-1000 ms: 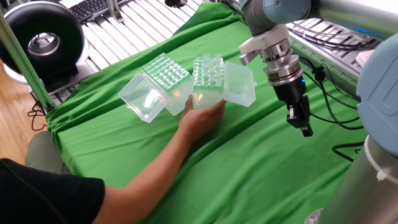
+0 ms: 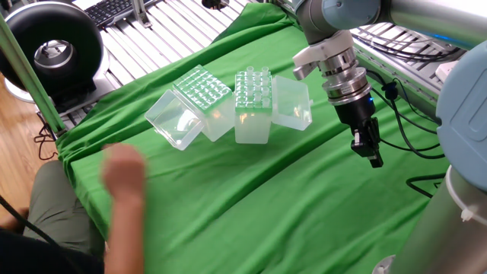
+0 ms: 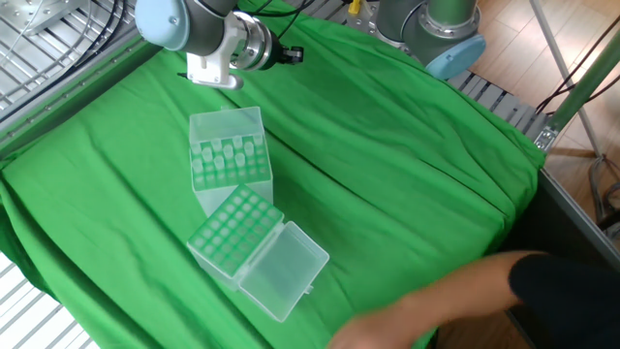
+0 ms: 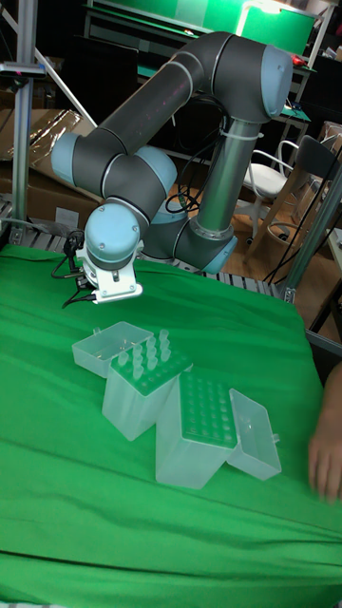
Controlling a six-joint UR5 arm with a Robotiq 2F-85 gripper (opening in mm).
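Two translucent boxes with green hole-grid tops stand side by side on the green cloth, lids hinged open. One box (image 2: 253,129) (image 3: 222,197) (image 4: 129,408) has several clear tubes (image 3: 229,147) (image 4: 151,351) sticking up from part of its grid. The other box (image 2: 218,122) (image 4: 192,461) shows a grid (image 3: 234,229) with no tubes standing up. My black gripper (image 2: 376,161) (image 3: 299,55) hangs clear of both, to the right of the tube box in exterior view 1. Its fingers are too small and dark to read as open or shut. In exterior view 3 the wrist hides them.
A person's forearm (image 2: 128,221) (image 3: 446,291) and hand (image 4: 327,456) are over the cloth's edge, beside the boxes. Open lids (image 2: 292,103) (image 3: 284,271) jut out from both boxes. Loose cables (image 2: 407,125) run behind the gripper. Much of the cloth (image 2: 304,205) is bare.
The person's hand was at the tube box; it has let go and drawn back left in exterior view 1. That box sits about where it was. My arm has not moved.
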